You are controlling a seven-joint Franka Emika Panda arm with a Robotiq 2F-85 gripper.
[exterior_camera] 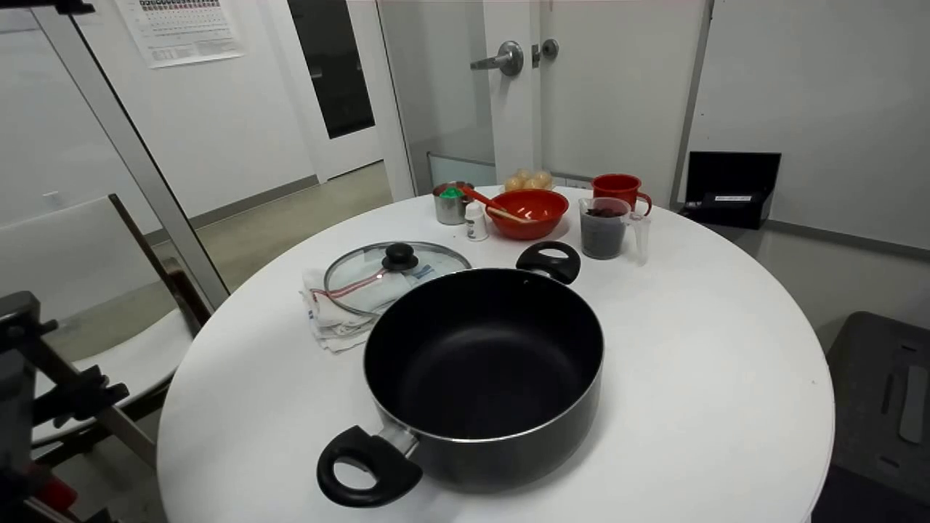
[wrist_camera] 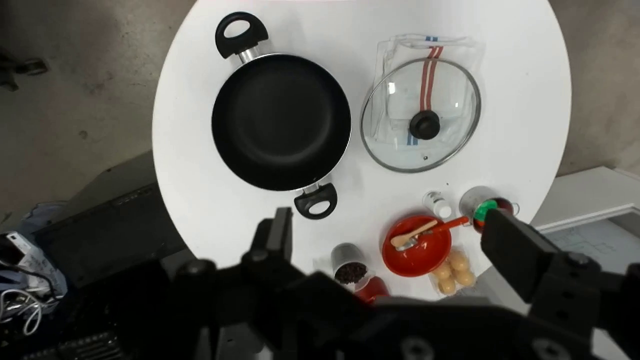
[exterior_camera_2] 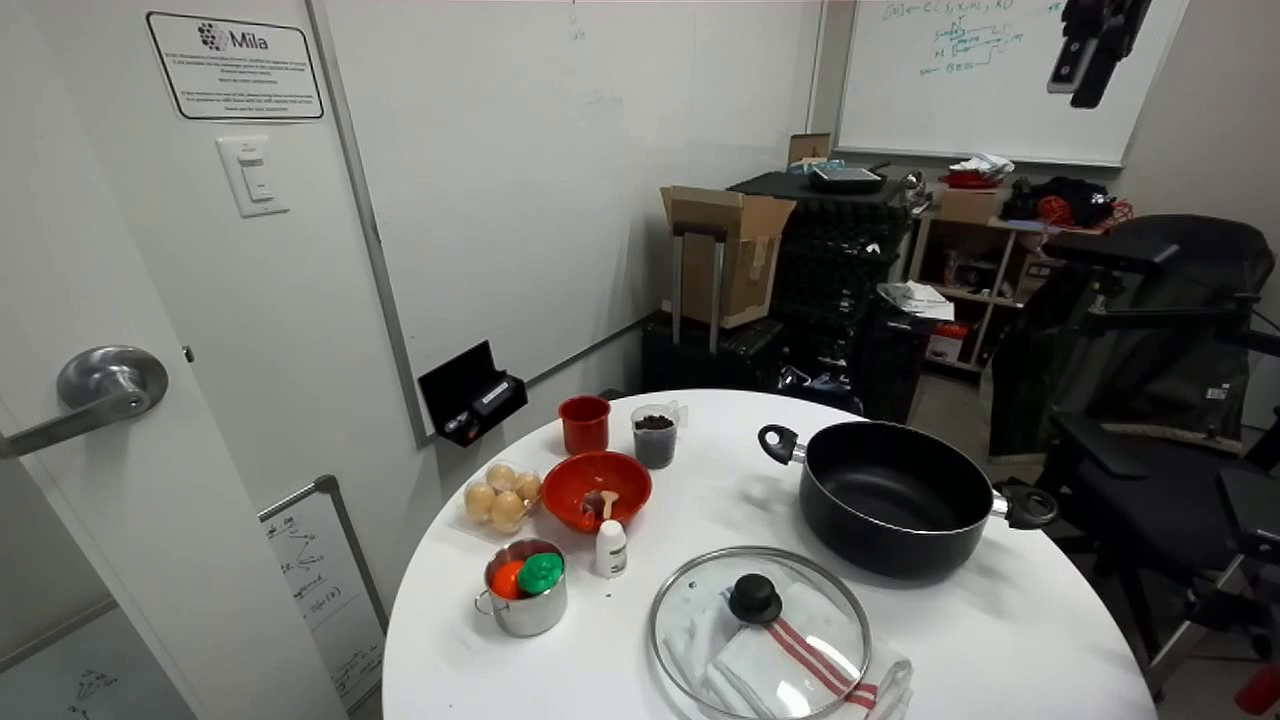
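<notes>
An empty black pot (exterior_camera: 488, 375) with two handles stands on the white round table. Beside it a glass lid (exterior_camera_2: 708, 600) with a black knob (wrist_camera: 424, 125) lies on a folded striped towel (wrist_camera: 390, 66). Toward the far edge are a red bowl (wrist_camera: 414, 264) holding a wooden spoon and a red-handled utensil, a metal cup (exterior_camera_2: 534, 614) with green and red items, and a small white bottle (exterior_camera_2: 611, 551). High above the table, my gripper is open, its fingers wide apart and nothing held. Only its tip shows at the top of exterior view 2.
Behind the bowl sit several eggs (exterior_camera_2: 504, 510) in a clear carton, a red mug (exterior_camera_2: 585, 425) and a clear measuring cup (exterior_camera: 603, 235) with dark contents. A black box (exterior_camera: 730, 187) is on the wall ledge. The table's right side is bare in exterior view 1.
</notes>
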